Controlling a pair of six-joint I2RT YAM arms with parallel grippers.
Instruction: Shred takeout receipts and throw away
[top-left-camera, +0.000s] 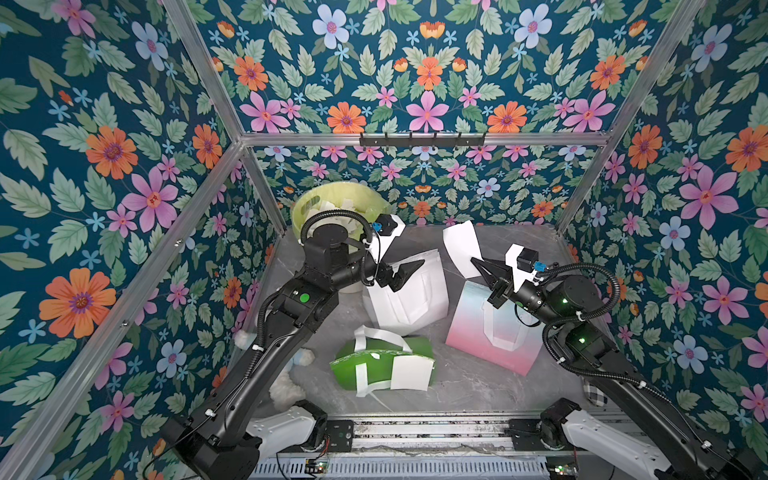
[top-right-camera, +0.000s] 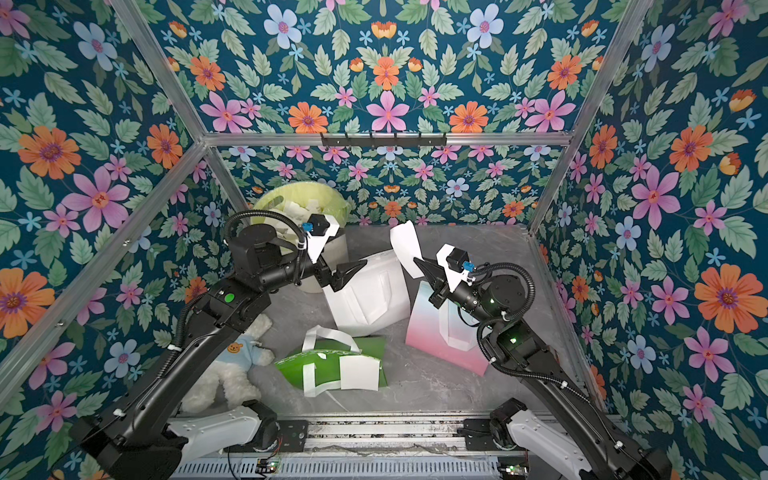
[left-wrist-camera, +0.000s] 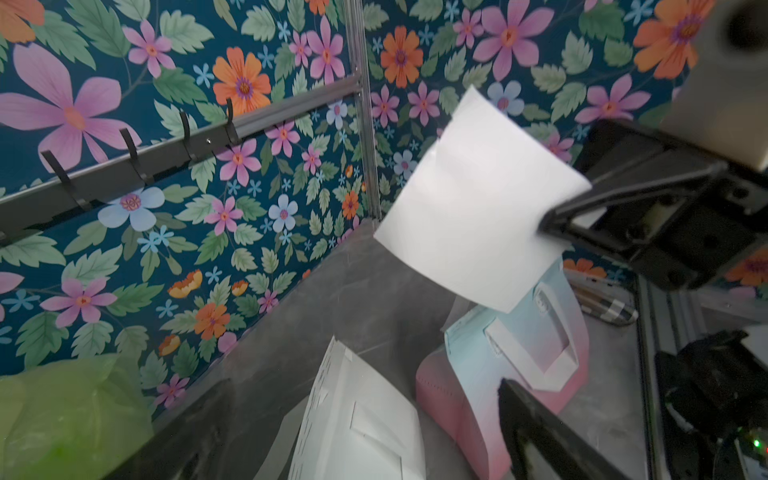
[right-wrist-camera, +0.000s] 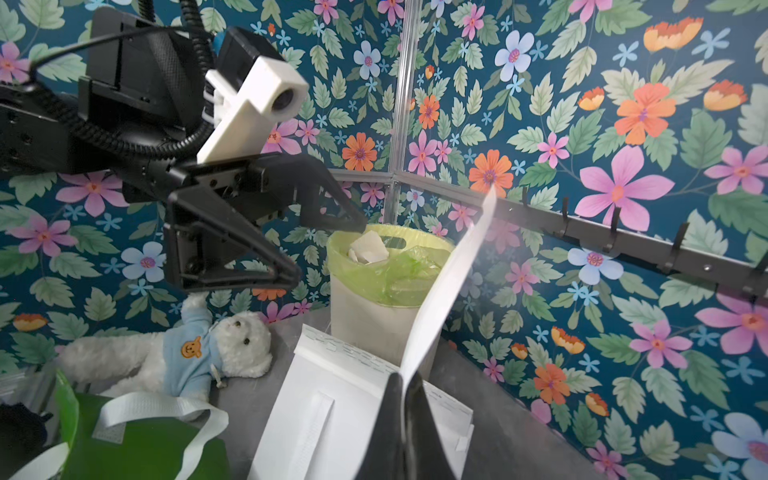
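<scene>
A blank white receipt (top-left-camera: 462, 248) hangs from my right gripper (top-left-camera: 476, 264), its lower edge pinched between the shut fingertips, as the right wrist view shows. In the left wrist view the same receipt (left-wrist-camera: 484, 204) stands up curved, its free end away from the right gripper. My left gripper (top-left-camera: 408, 276) is open over the white bag (top-left-camera: 416, 304), facing the receipt across a gap, nothing between its fingers. At the back left stands the bin (right-wrist-camera: 340, 316) lined with a yellow-green bag, white paper pieces (right-wrist-camera: 369, 248) inside. A white receipt (top-left-camera: 411, 373) lies on the green bag (top-left-camera: 376, 368).
The pink-and-blue bag (top-left-camera: 480, 328) lies on the right under my right arm. A white teddy bear (top-right-camera: 228, 372) in a blue shirt is at the left. Bare grey table shows at the right and back. Hooks (top-left-camera: 422, 140) line the back rail.
</scene>
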